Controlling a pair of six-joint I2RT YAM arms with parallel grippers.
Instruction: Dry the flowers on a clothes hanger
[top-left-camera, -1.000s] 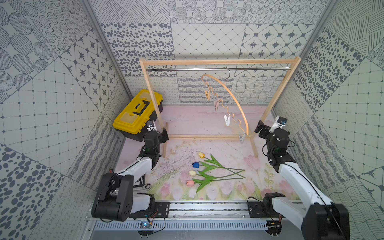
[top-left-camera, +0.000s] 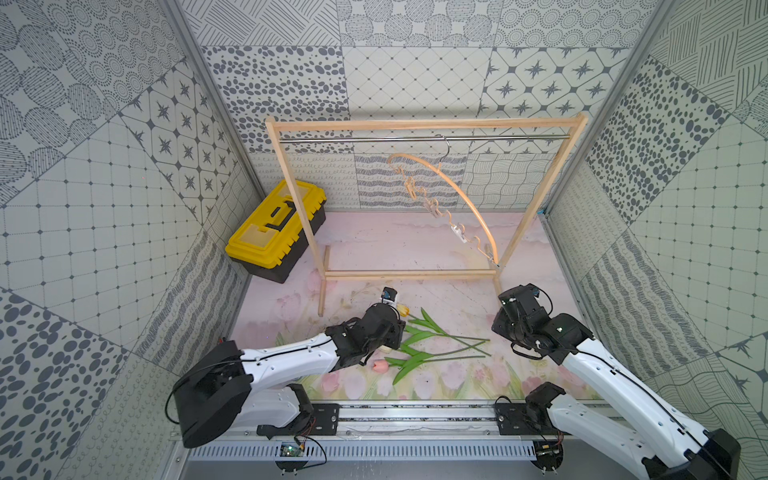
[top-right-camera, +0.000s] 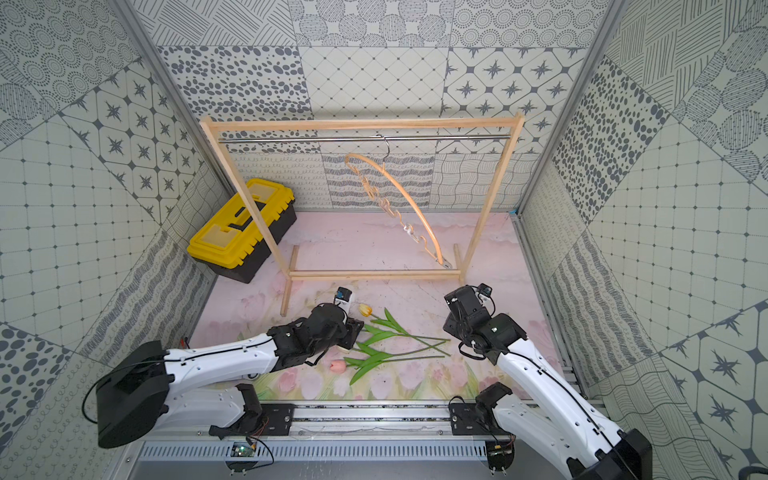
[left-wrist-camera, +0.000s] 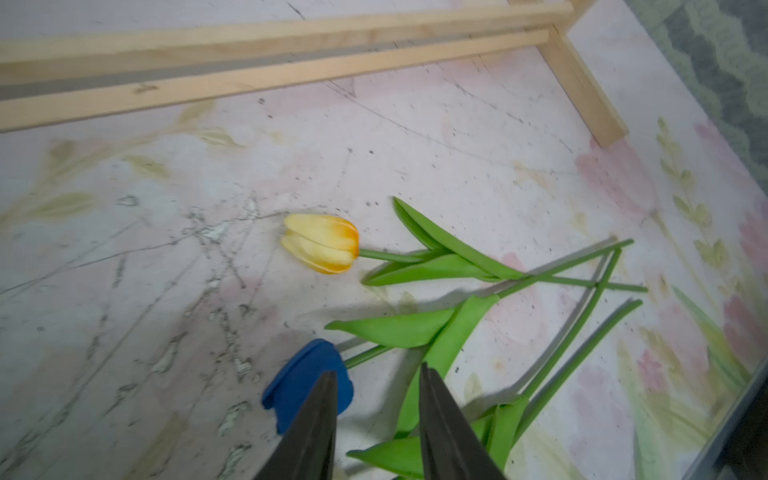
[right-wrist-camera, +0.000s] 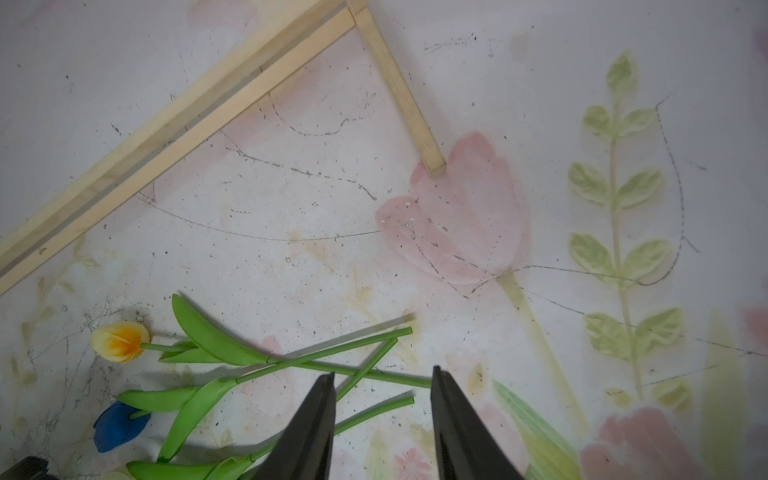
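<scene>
Yellow (left-wrist-camera: 320, 241), blue (left-wrist-camera: 312, 380), white (right-wrist-camera: 112, 474) and pink (top-left-camera: 379, 365) tulips lie with heads left and crossed stems right. My left gripper hovers over the heads, its fingers apart with nothing held; in the top views its arm covers the blue head and most of the white one. My right gripper is above the stem ends, fingers apart; stems pass below, and none shows gripped. Behind, a wooden hanger (top-left-camera: 456, 186) hangs askew, its small clips (top-left-camera: 457, 233) strung along beneath it.
The wooden rack (top-left-camera: 408, 274) spans the table behind the flowers, its feet reaching forward at both sides. A yellow and black toolbox (top-left-camera: 276, 228) stands at the left back. Table space right of the stems is free.
Both arms have come down: the left swung right over the flower heads, the right moved left to the stem ends. The rack has shifted slightly, and the hanger and clips have swung. The flowers lie unmoved.
</scene>
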